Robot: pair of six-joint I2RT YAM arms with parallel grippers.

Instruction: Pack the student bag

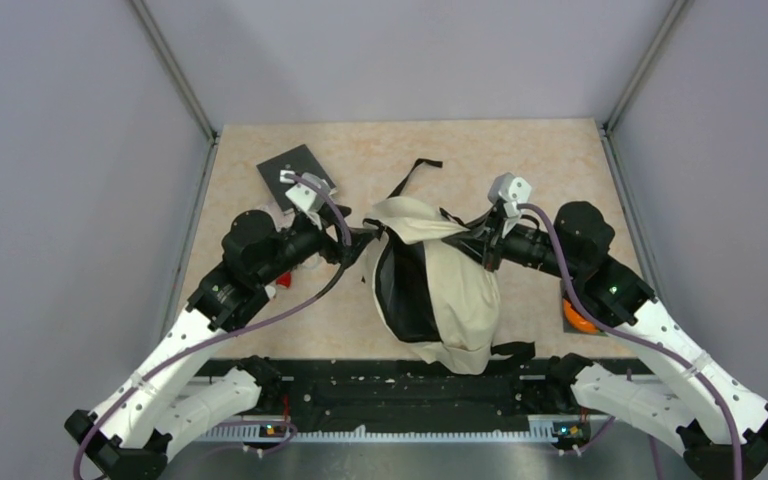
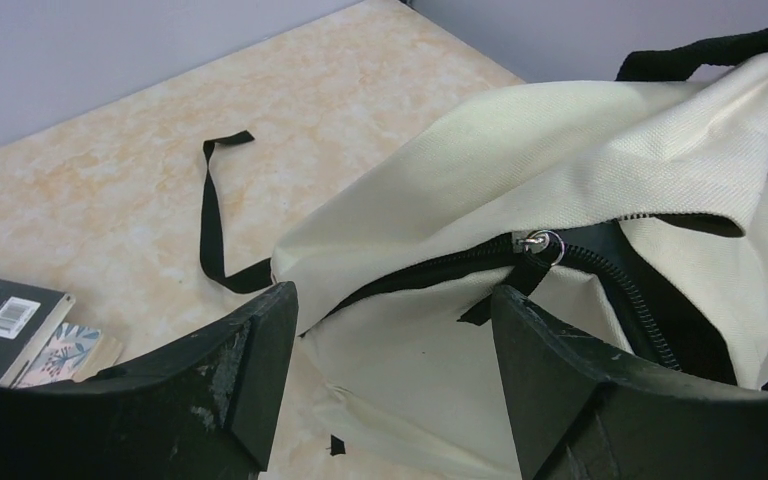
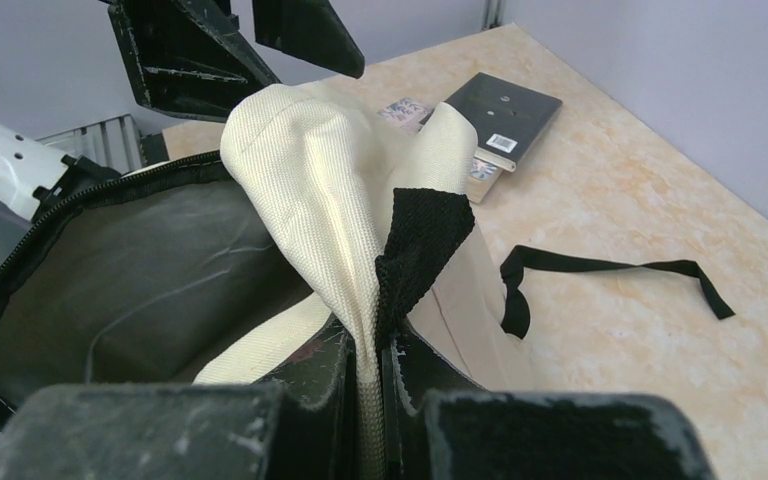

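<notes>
The cream bag (image 1: 460,300) stands mid-table with its black-lined main compartment (image 3: 160,270) gaping, its zipper along the rim. My right gripper is shut on a fold of cream fabric and black webbing at the bag's top. My left gripper is open at the bag's left top. In the left wrist view the zipper pull (image 2: 535,243) with its ring and black tab (image 2: 505,290) sits just beyond and between its fingertips.
Dark notebooks (image 1: 285,170) lie at the back left, small red and white items (image 1: 283,280) left of the bag, an orange object (image 1: 580,318) in a container at the right. A black strap (image 1: 410,175) trails across clear table at the back.
</notes>
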